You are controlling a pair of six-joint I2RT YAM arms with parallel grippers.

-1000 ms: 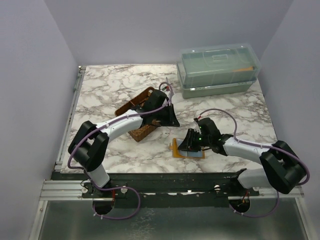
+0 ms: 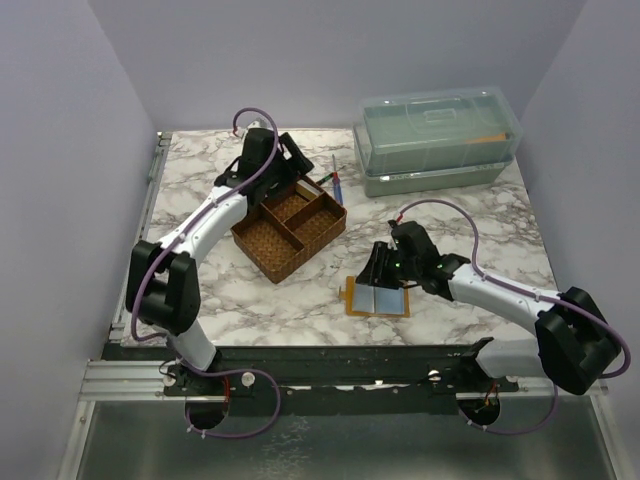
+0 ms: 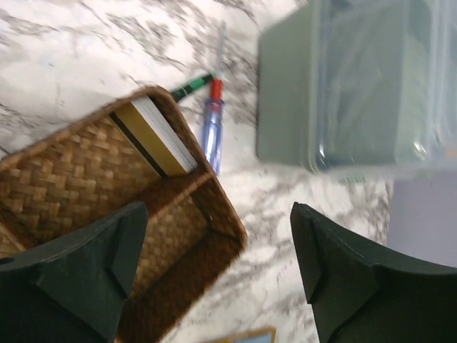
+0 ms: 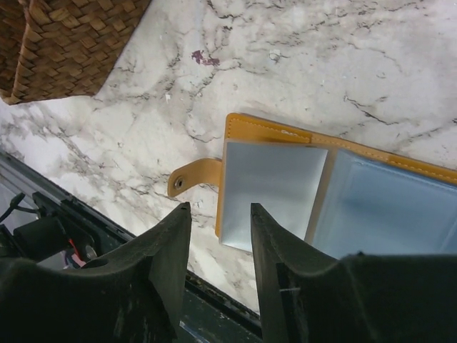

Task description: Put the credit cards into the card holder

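Observation:
An orange card holder (image 2: 350, 297) lies open on the marble table, clear sleeves (image 4: 275, 189) facing up and its snap strap (image 4: 196, 175) sticking out to the side. My right gripper hovers over its left sleeve, fingers apart, nothing visible between them. Standing on edge inside one compartment of the woven basket (image 3: 158, 91) are cards (image 3: 156, 136), white and gold with a dark stripe. Above the basket my left gripper is open and empty, with the cards ahead of its fingers in the left wrist view.
A blue screwdriver (image 3: 213, 128) and a green pen (image 3: 191, 86) lie beside the basket. The lidded plastic box (image 2: 435, 140) stands at the back right. Bare marble (image 2: 470, 225) lies between box and holder.
My left gripper has swung back and left, from beside the basket's right side to above its far part. The right gripper has shifted slightly up and back over the holder.

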